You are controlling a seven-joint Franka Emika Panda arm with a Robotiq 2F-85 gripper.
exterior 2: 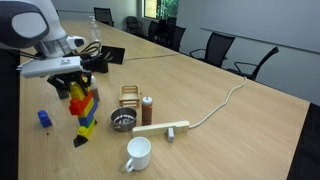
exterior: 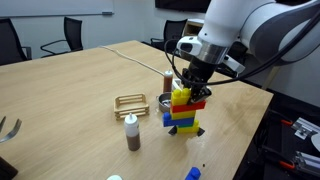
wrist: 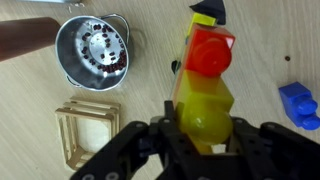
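A stack of toy blocks stands on the wooden table, with a blue block (exterior: 180,121) under a red one (exterior: 191,106) and a yellow block (exterior: 188,130) lower down. Topping it is another yellow block (wrist: 205,108), and my gripper is shut on that one from above. In the wrist view a red block (wrist: 209,51) shows just beyond the held piece. From the second exterior view, the gripper (exterior 2: 82,82) covers part of the stack's top, and the red block (exterior 2: 79,105) looks tilted. Whether the held block touches the red one is hard to tell.
A loose blue block (wrist: 298,104) lies to one side. Around the stack are a metal bowl (exterior 2: 123,118), a wooden tray (exterior: 131,105), a white bottle (exterior: 132,132), a brown bottle (exterior 2: 147,111) and a white mug (exterior 2: 138,153). Table beyond them is mostly clear.
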